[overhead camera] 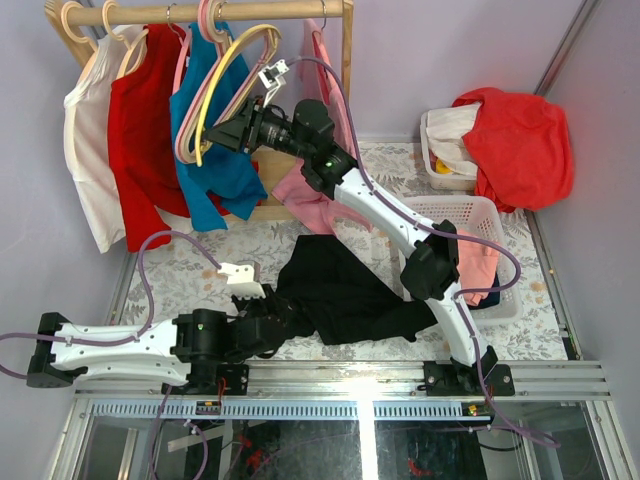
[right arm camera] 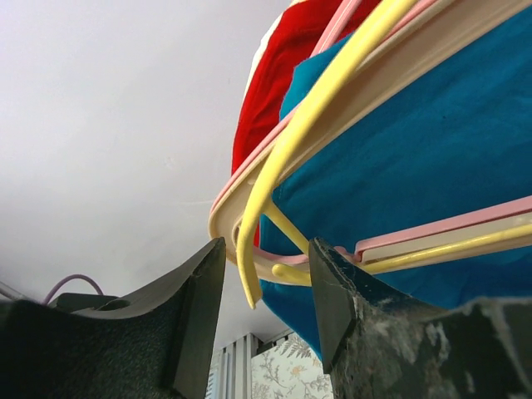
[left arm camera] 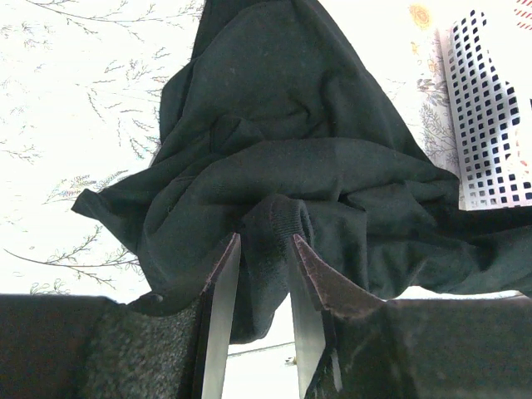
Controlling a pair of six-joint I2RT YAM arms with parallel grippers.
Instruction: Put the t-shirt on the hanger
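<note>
A black t-shirt [overhead camera: 350,300] lies crumpled on the patterned table. My left gripper hovers over it, fingers part apart, pointing down at a ribbed bit of the cloth [left arm camera: 283,216]. My right gripper is up at the rack, open, its fingers either side of the lower end of a yellow hanger [right arm camera: 307,108]. That hanger hangs among pink and beige hangers in front of a teal garment [right arm camera: 440,125].
A wooden rack [overhead camera: 266,10] holds white, red, teal and pink garments. At right stand a white basket [overhead camera: 505,316] with clothes and a rear bin under a red cloth [overhead camera: 515,145].
</note>
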